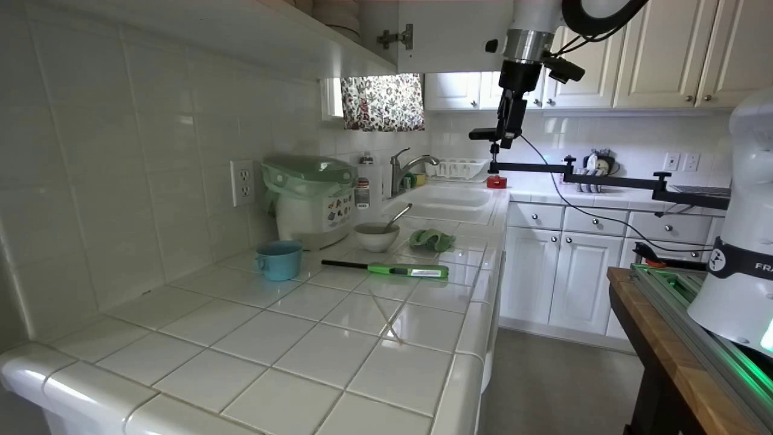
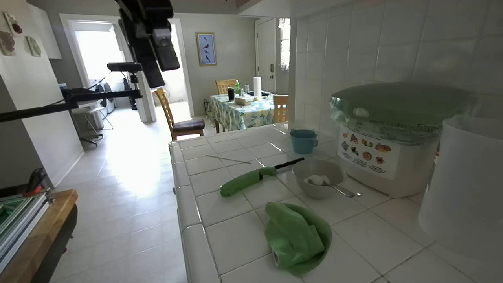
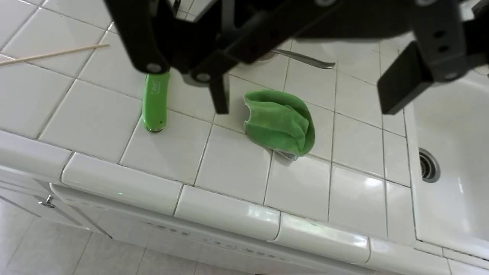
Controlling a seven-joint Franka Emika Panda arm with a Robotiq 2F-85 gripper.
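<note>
My gripper stands open in the wrist view, its two fingers wide apart and nothing held between them. Below it, on the white tiled counter, lies a crumpled green cloth (image 3: 279, 121); it shows in exterior view 2 as a green heap (image 2: 298, 238). A green lighter with a black stem (image 1: 407, 270) rests flat in front of a white bowl (image 1: 377, 236) with a spoon in it. Farther along by the wall is a blue cup (image 1: 279, 261). A thin wooden stick (image 2: 228, 158) lies near the counter edge.
A white bin with a green lid (image 1: 311, 203) stands against the wall. Beyond the cloth are the sink (image 3: 451, 137) and its faucet (image 1: 400, 170). Overhead hangs an open cabinet door (image 1: 456, 36). The near end of the counter is clear.
</note>
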